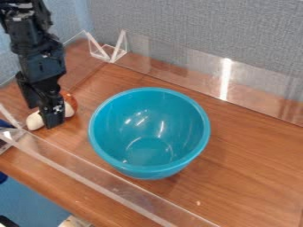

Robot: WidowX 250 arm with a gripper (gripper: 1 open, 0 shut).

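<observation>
My black gripper (48,108) hangs at the left, its fingertips low at a small pale object (37,120) with an orange part (70,100), which lies on the wooden table. The gripper looks open, though its fingers partly hide that object. A large teal bowl (149,133) stands to the right of the gripper, near the middle of the view.
The table (249,168) is bare to the right of the bowl. A clear plastic bracket (109,49) is at the back left, before a grey wall. A clear low barrier runs along the back and front edges.
</observation>
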